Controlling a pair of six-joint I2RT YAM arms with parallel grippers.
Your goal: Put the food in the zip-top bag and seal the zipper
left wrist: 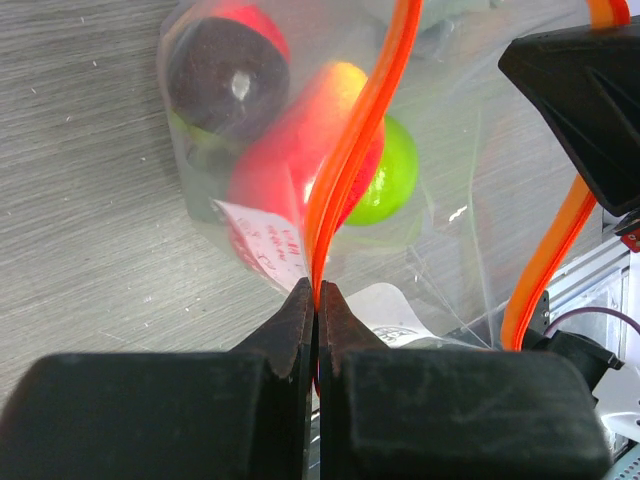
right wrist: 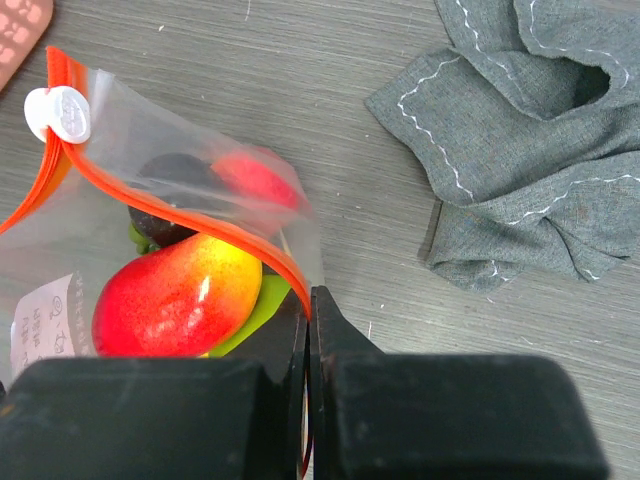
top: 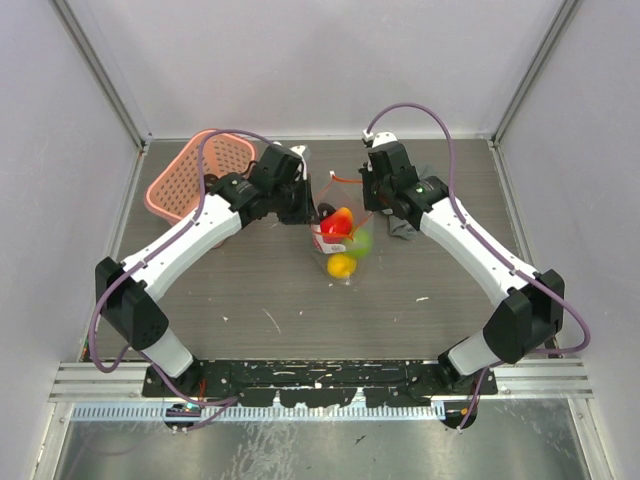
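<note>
The clear zip bag (top: pixel 342 255) with an orange zipper holds a red-yellow mango (right wrist: pixel 175 300), a dark avocado, a green fruit (top: pixel 358 243) and a yellow one (top: pixel 341 267). My left gripper is shut on the bag's orange rim on one side, the strip running down between its fingertips. On the opposite side, my right gripper is shut on the other orange rim. A white slider (right wrist: pixel 58 114) sits at the zipper's end. The bag hangs open between the two grippers.
A pink basket (top: pixel 175 185) with a dark item inside stands at back left. A crumpled grey cloth (right wrist: pixel 520 150) lies right of the bag. The front table is clear.
</note>
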